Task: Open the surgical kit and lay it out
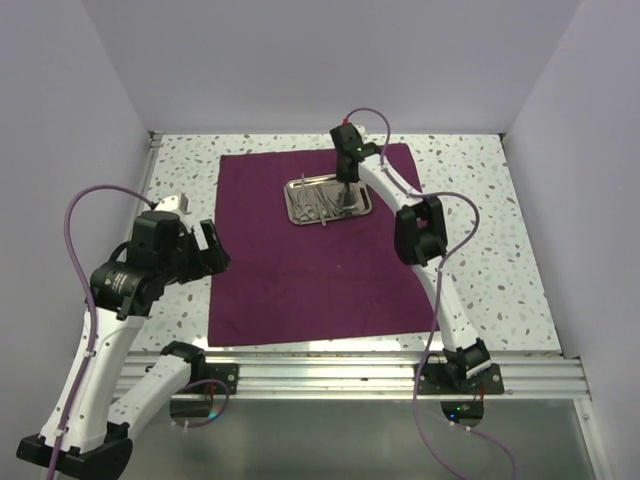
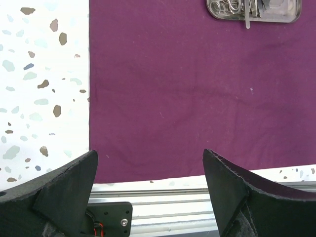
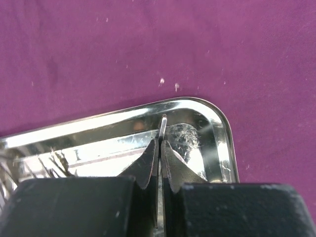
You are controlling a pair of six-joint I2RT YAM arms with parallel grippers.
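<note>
The steel tray [image 1: 305,217] lies on the purple cloth towards the back, holding several metal instruments [image 1: 317,203]. My right gripper is shut over the tray's right part. A thin metal instrument [image 3: 163,125] shows just past its fingertips; whether it is pinched or lies beneath them I cannot tell. In the left wrist view, part of the tray [image 2: 276,20] is at the upper right, with scissor-like handles [image 2: 233,6] and one instrument end [image 2: 247,19] over its rim. My left gripper stands open and empty, near the cloth's left edge.
The purple cloth [image 1: 310,285] is spread flat, bare in front of the tray. Speckled tabletop [image 1: 490,240] is free at the right, and a metal rail [image 1: 320,370] runs along the front. Grey walls [image 1: 330,65] bound the back and sides.
</note>
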